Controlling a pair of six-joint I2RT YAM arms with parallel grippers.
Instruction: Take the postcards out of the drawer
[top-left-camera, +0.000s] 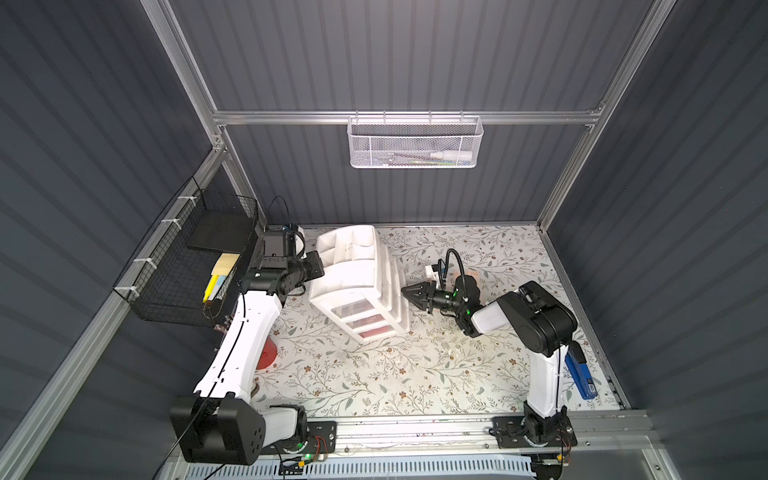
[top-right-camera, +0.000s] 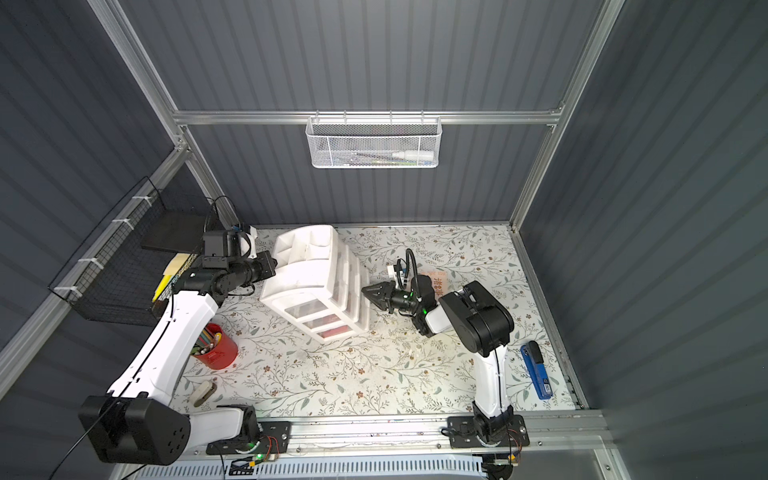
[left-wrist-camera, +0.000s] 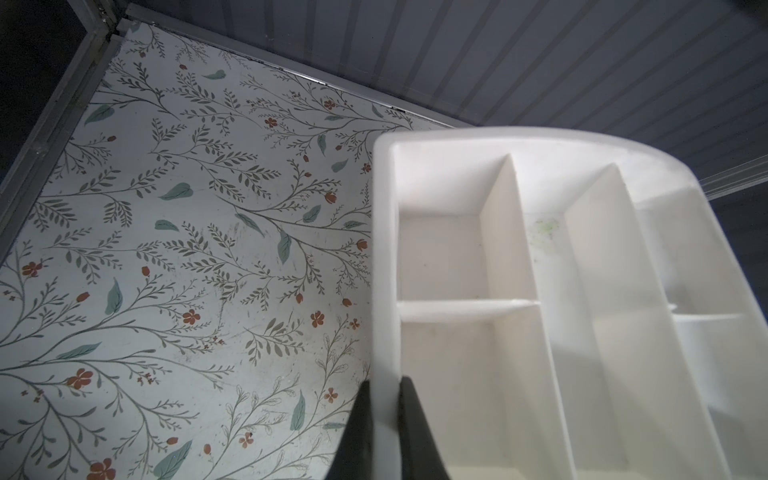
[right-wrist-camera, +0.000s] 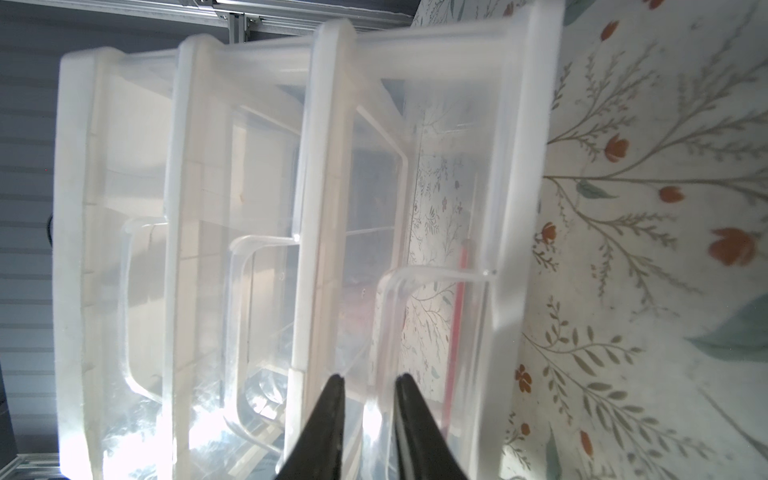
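A white drawer unit (top-left-camera: 345, 276) with clear-fronted drawers stands on the table, turned so its drawers face right. My left gripper is shut on the thin rim of its open top, fingers on either side of the wall. At the lowest drawer, my right gripper is part open, its fingers around the clear handle (right-wrist-camera: 385, 320). The drawers look closed. Through the bottom drawer (right-wrist-camera: 500, 240) a thin red edge (right-wrist-camera: 456, 336) shows; whether it is the postcards I cannot tell.
Behind the right gripper lies a pinkish sheet (top-right-camera: 438, 280), partly hidden. A blue stapler (top-right-camera: 537, 369) is at the right, a red pen cup (top-right-camera: 217, 352) at the left. A wire basket (top-left-camera: 172, 272) hangs on the left wall. The front of the table is mostly clear.
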